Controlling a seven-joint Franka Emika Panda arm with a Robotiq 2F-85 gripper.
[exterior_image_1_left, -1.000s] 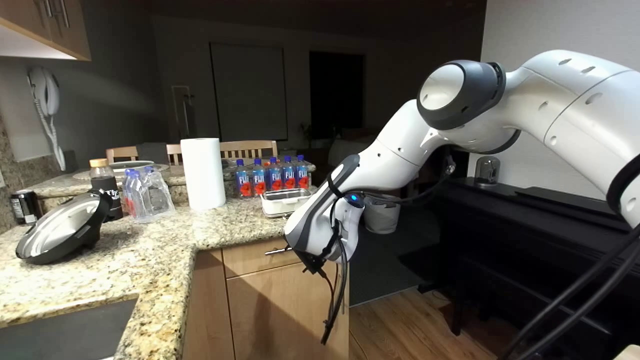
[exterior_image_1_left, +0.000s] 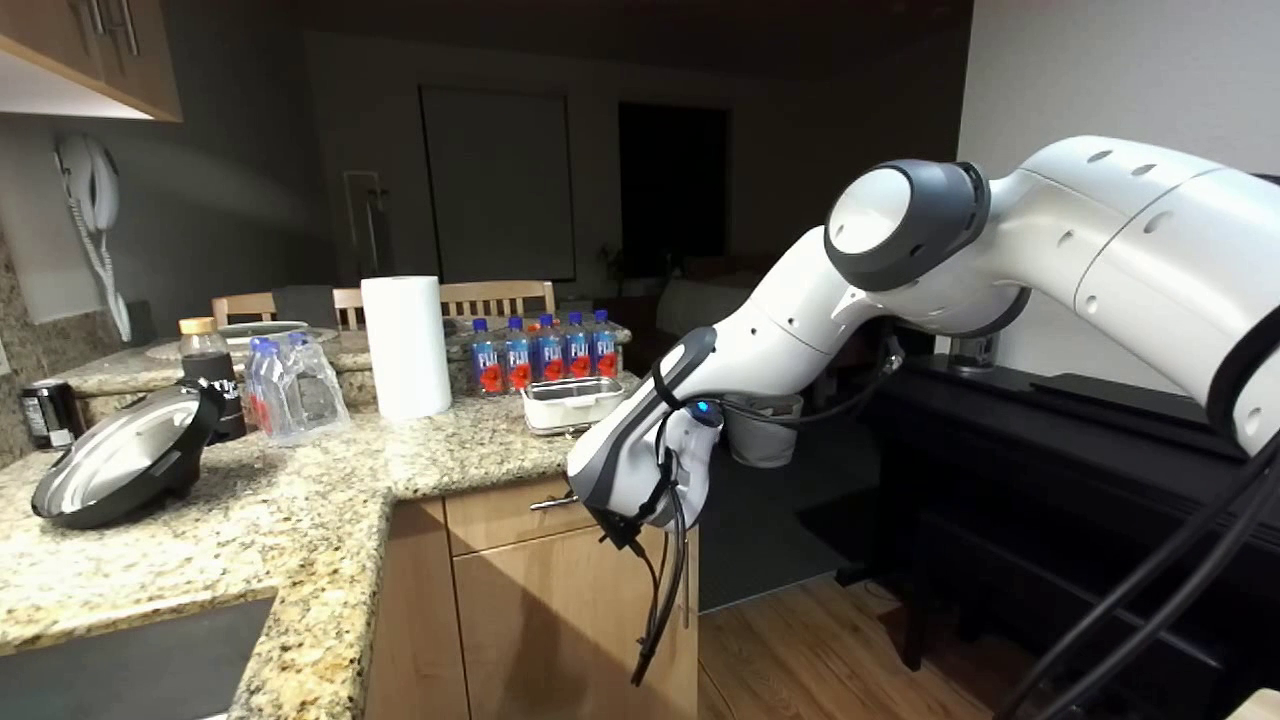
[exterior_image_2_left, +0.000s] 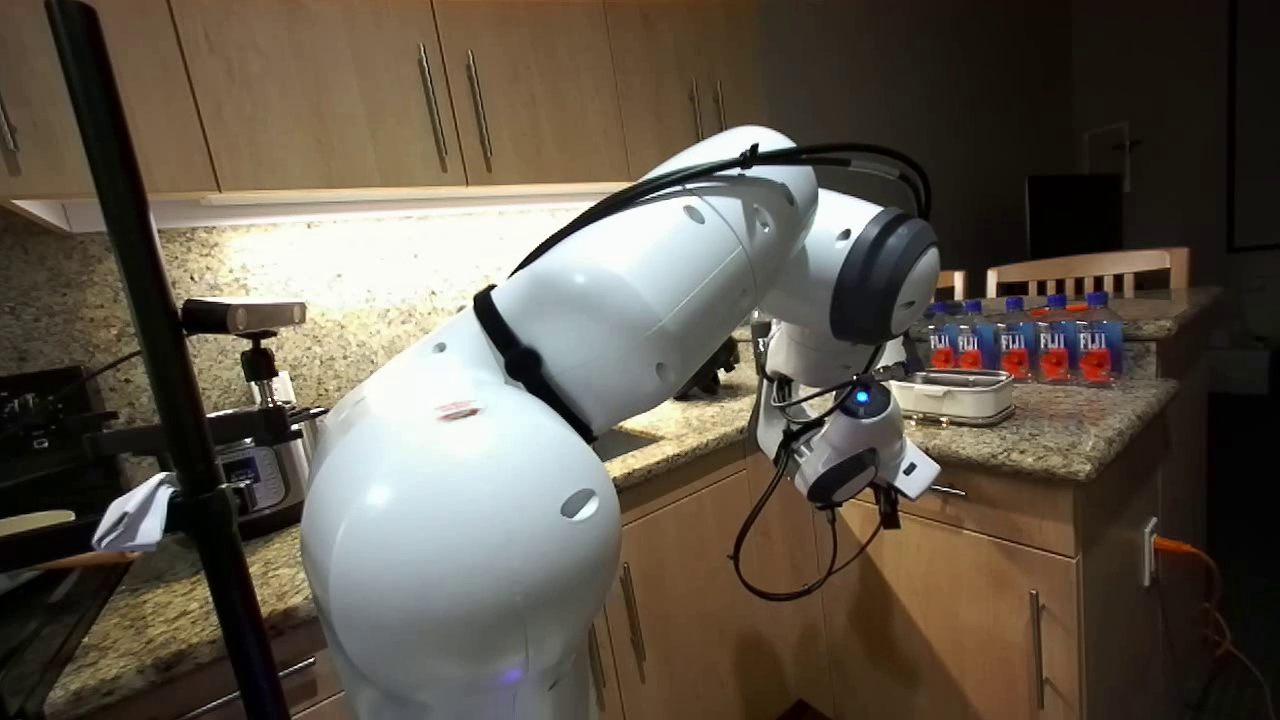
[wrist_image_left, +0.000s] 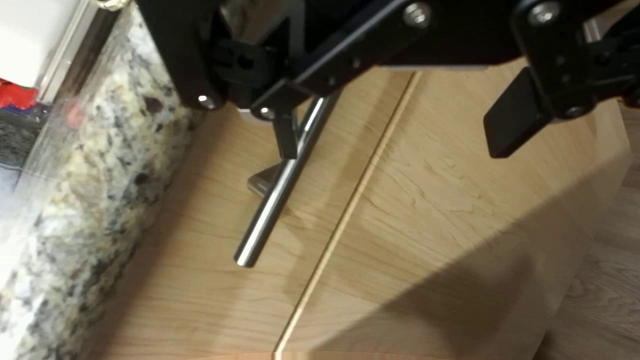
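Observation:
In the wrist view my gripper is open, its two black fingertips wide apart with nothing held between them. A round metal drawer handle (wrist_image_left: 273, 207) runs at a slant below the left finger (wrist_image_left: 286, 137). That fingertip overlaps the bar in the picture; whether they touch, I cannot tell. The handle's far end disappears behind the gripper. Behind it is the light wooden drawer front (wrist_image_left: 210, 222), shut under the counter. In exterior view 1 the handle (exterior_image_1_left: 554, 502) pokes out left of the wrist, and the fingers are hidden behind the arm.
The granite counter edge (wrist_image_left: 120, 156) lies close by on the left of the wrist view. A white lidless container (exterior_image_1_left: 570, 406) stands on the counter above the drawer, with several water bottles (exterior_image_1_left: 548, 354) behind it. A paper towel roll (exterior_image_1_left: 405, 348) stands further left.
My arm's elbow and forearm have come down and slightly left. The wrist has shifted only a little. The drawer and counter objects look the same.

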